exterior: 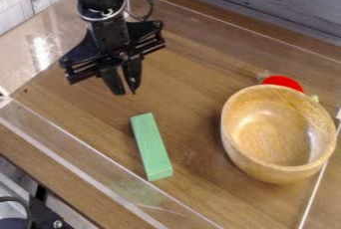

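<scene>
The black gripper (128, 78) hangs in the upper left of the camera view, its narrow fingers close together and pointing down over the wooden table (80, 123). It is shut, with nothing seen between its fingers. A mint-green rectangular block (151, 145) lies flat on the table below and a little right of the gripper, apart from it.
A large wooden bowl (277, 133) stands on the right, with a red object (280, 82) partly hidden behind it. The table's middle and back are clear. Pale edges run along the left, front and right, and a panelled wall closes the back.
</scene>
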